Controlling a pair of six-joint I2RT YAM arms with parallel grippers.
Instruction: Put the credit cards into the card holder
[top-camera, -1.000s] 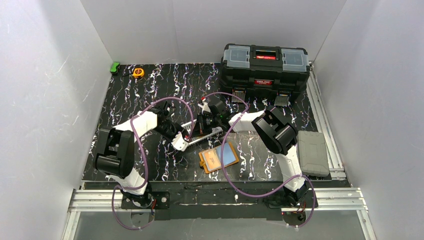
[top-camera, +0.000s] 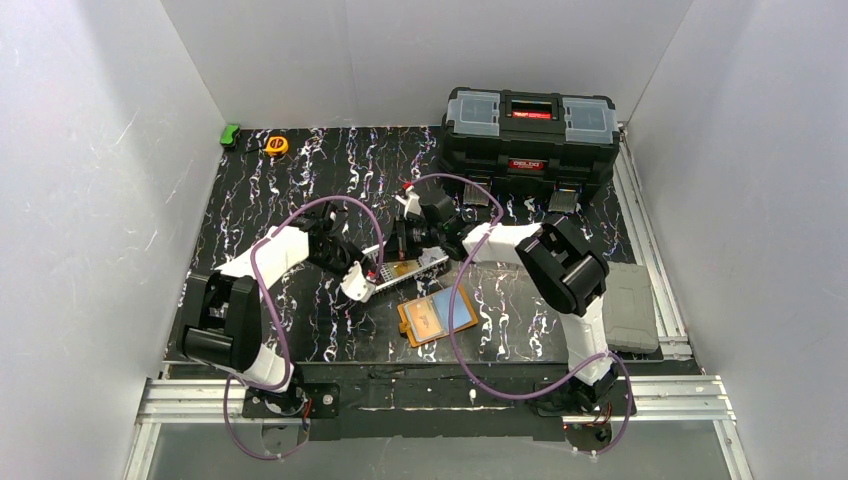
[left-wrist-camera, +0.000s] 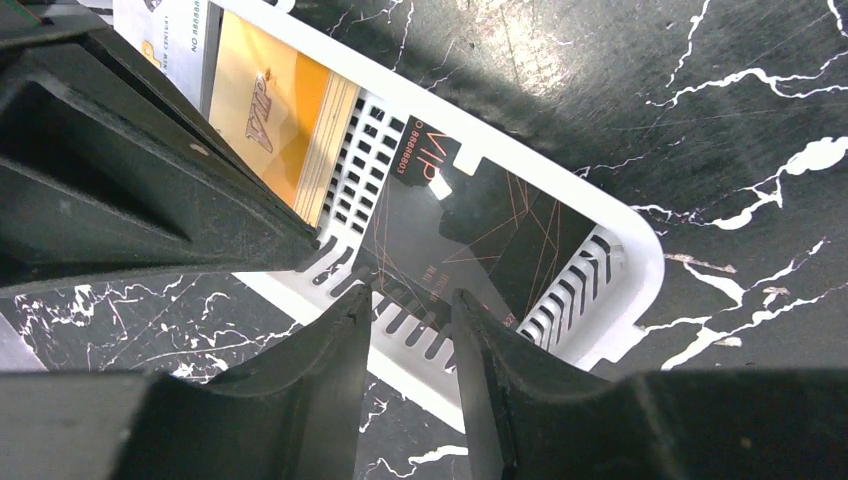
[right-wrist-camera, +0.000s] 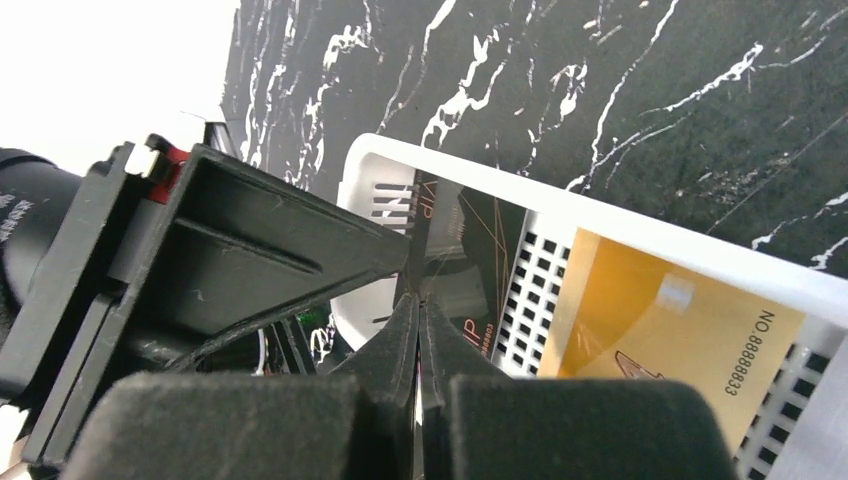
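A white slotted card holder (left-wrist-camera: 640, 280) lies under both grippers. It holds a black VIP card (left-wrist-camera: 470, 230) in its end compartment, a yellow card stack (left-wrist-camera: 255, 110) in the middle one and a pale card (left-wrist-camera: 170, 40) beyond. My left gripper hangs over the holder's end, fingertips apart with nothing between them. My right gripper is shut, nothing showing between its fingers, above the holder beside the black card. In the top view, an orange board (top-camera: 404, 322) with a peach card (top-camera: 426, 318) and a blue card (top-camera: 453, 308) lies in front of the holder.
A black toolbox (top-camera: 530, 150) stands at the back right, a grey case (top-camera: 628, 310) at the right edge. An orange tape measure (top-camera: 276, 146) and a green object (top-camera: 229, 137) sit back left. White walls enclose the table; bare surface lies left and right of the board.
Both arms have shifted slightly outward, away from each other, with a little more of the holder showing between them. The cards on the board stay put.
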